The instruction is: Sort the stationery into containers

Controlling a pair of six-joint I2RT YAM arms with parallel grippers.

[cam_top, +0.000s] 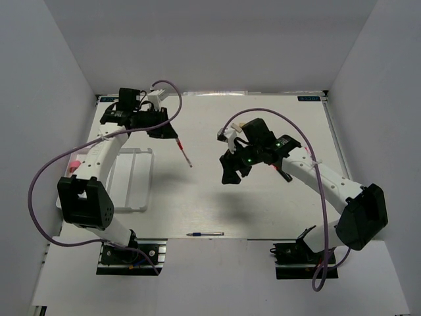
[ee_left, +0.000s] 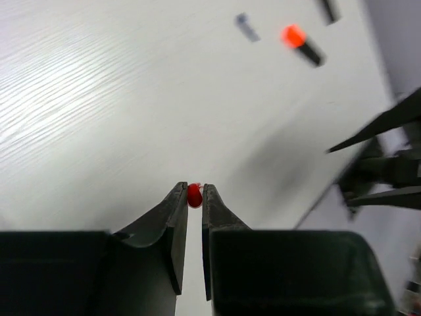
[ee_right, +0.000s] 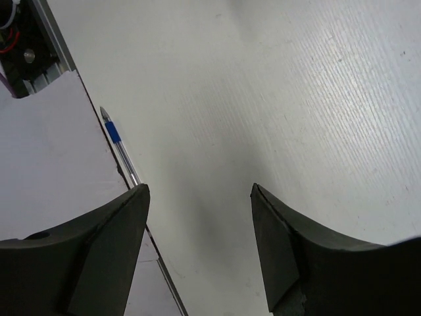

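A red and white pen [cam_top: 185, 153] hangs from my left gripper [cam_top: 176, 137], tilted down to the right above the table. In the left wrist view my left gripper is shut on the pen's red end [ee_left: 195, 196]. Over the middle of the table my right gripper [cam_top: 230, 176] stands open; the right wrist view shows nothing between its fingers. A blue pen [cam_top: 205, 234] lies at the table's front edge. A black marker with an orange end [cam_top: 284, 174] lies on the right, partly behind my right arm. The white divided tray [cam_top: 151, 172] is at the left.
Pink items [cam_top: 74, 166] sit in the tray's left part, partly hidden by my left arm. Another small item [ee_left: 247, 27] lies blurred near the marker. The table's middle is clear.
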